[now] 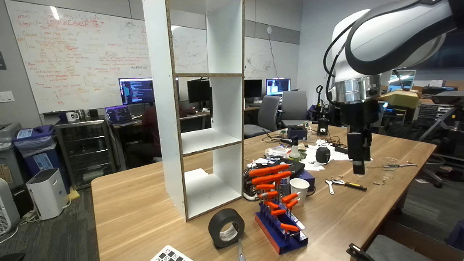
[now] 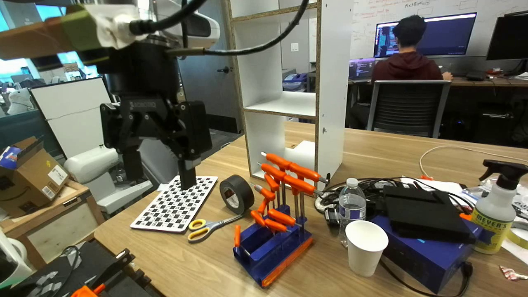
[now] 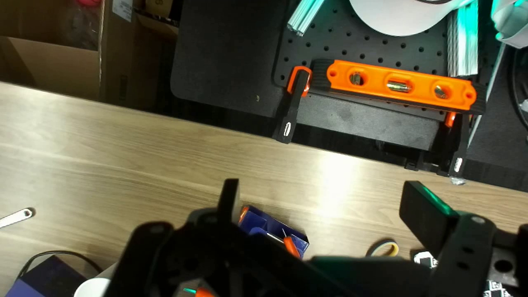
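My gripper (image 2: 159, 173) hangs high over the table's near edge, its two black fingers wide apart and nothing between them. In the wrist view the fingers stand far apart as well, with bare wood and part of a blue holder (image 3: 271, 225) visible beyond. That hex key holder (image 2: 277, 257), blue with a red-orange side, carries several orange-handled T-handle keys (image 2: 288, 178) and stands on the table, apart from the gripper. A roll of black tape (image 1: 226, 227) stands on its edge beside it. Scissors (image 2: 208, 228) with yellow-and-grey handles lie close to the tape.
A tall white shelf (image 1: 213, 193) rises behind the tape. A paper cup (image 2: 365, 247), a water bottle (image 2: 352, 205), a blue box (image 2: 425, 267) and cables crowd one side. A checkered board (image 2: 176, 203) lies flat. Beyond the table edge sits an orange level (image 3: 396, 85).
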